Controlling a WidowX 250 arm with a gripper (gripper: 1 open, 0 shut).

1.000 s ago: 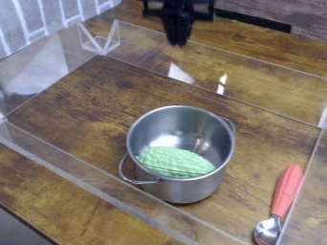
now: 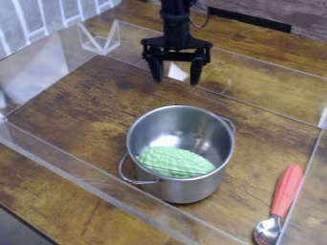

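My black gripper (image 2: 177, 67) is at the top centre, open, pointing down over the back of the work area with nothing between its fingers. A steel pot (image 2: 181, 191) with two wire handles stands front centre, and a green bumpy oval object (image 2: 174, 161) lies inside it. An ice-cream scoop with a red handle (image 2: 286, 188) lies at the right, its metal head toward the front.
Clear plastic walls (image 2: 52, 153) border the wooden work area (image 2: 71, 100). The left and back of that area are bare wood.
The gripper has come down from the top edge of the view to lower over the back of the work area. Pot, green object and scoop are unchanged.
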